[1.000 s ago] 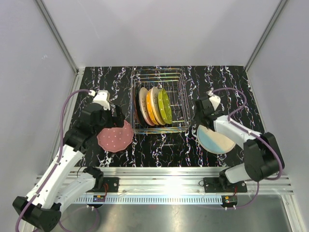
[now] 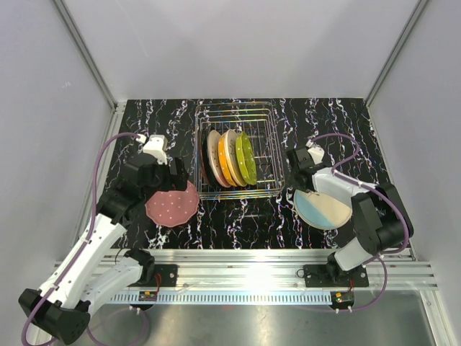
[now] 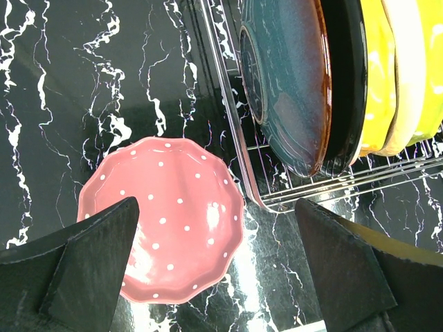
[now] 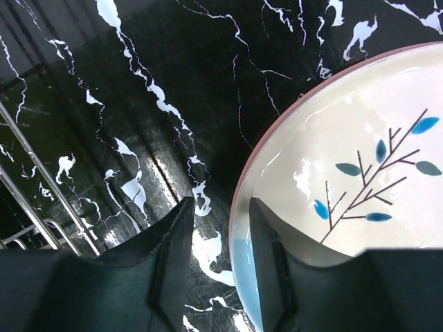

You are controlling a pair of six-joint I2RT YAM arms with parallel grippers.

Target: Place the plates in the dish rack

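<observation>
The wire dish rack holds several upright plates in its middle. A pink dotted plate lies flat left of the rack, beneath my left gripper, which is open and empty. On the right, a cream-and-blue plate with a twig pattern lies flat on the counter. My right gripper is at its far-left rim, fingers part open, one finger by the rim; whether the rim is between them is not clear.
Black marbled counter is bare behind both arms and in front of the rack. The rack's right section looks empty. Walls border the workspace at back and sides.
The right arm's elbow has shifted left while its gripper stays over the plate's rim. The left gripper has moved very slightly; plates and rack are unchanged.
</observation>
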